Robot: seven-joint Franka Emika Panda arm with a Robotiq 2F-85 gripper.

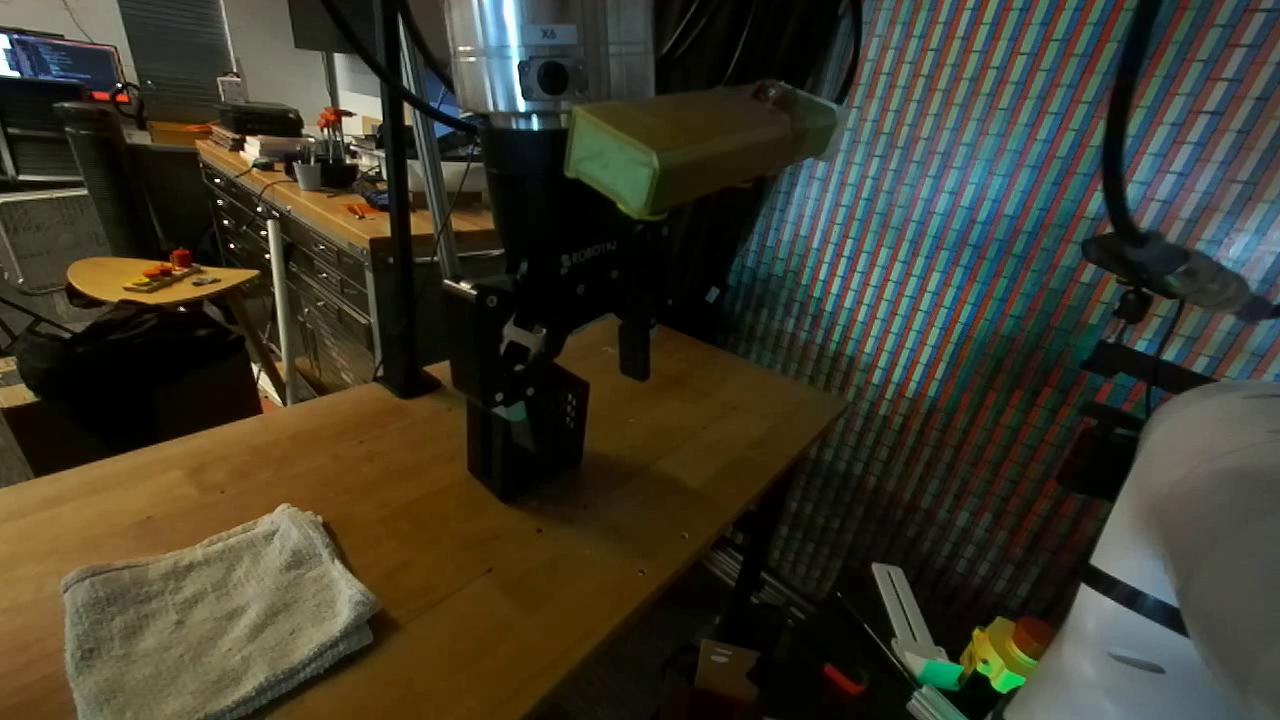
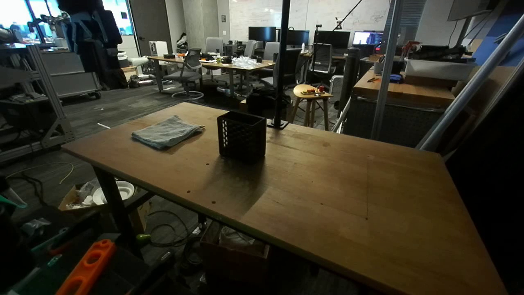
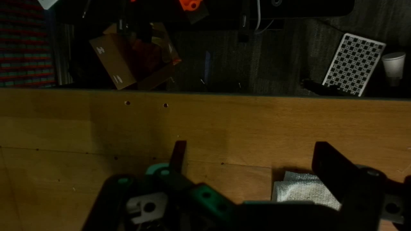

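Note:
My gripper (image 1: 564,382) hangs over the table in exterior view 1, open, its two fingers wide apart. In the wrist view the gripper shows bare tabletop between its fingertips, and nothing is held. A black crate with perforated sides (image 1: 528,442) stands upright on the table, partly hidden behind the near finger. Exterior view 2 shows the crate (image 2: 241,137) whole, with the arm's gripper in sight at the upper left. A folded grey cloth (image 1: 216,612) lies flat to one side, also seen as a cloth (image 2: 167,132) left of the crate. One finger partly covers the cloth (image 3: 304,192) in the wrist view.
The wooden table (image 2: 344,182) is bare apart from crate and cloth. A black post (image 2: 281,64) rises at its far edge, close to the crate. Beyond the near edge, a cardboard box (image 3: 115,59) sits below. A small stool (image 1: 162,280) stands away from the table.

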